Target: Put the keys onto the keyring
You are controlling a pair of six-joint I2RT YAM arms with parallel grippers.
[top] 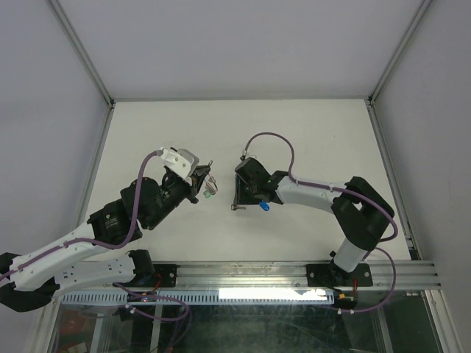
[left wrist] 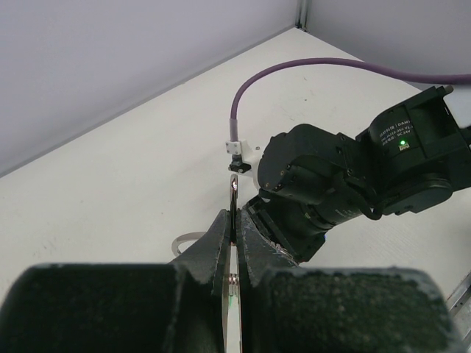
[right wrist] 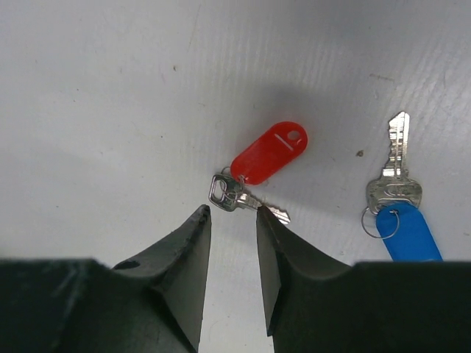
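Note:
My left gripper is shut on the metal keyring [left wrist: 234, 193], a thin loop standing up past its fingertips. Below them part of the ring [left wrist: 187, 238] curves out to the left. In the top view a green tag [top: 208, 194] shows under this gripper, seemingly hanging from the ring. My right gripper is open and empty over the table. Between and beyond its fingertips lies a silver key [right wrist: 224, 193] on a small ring with a red tag [right wrist: 270, 152]. To the right rests another silver key [right wrist: 395, 187] with a blue tag [right wrist: 407, 232].
The white table [top: 316, 132] is bare at the back and right. Grey walls enclose it on the sides and back, and a metal rail [top: 243, 271] runs along the front. Both grippers are close together near the middle.

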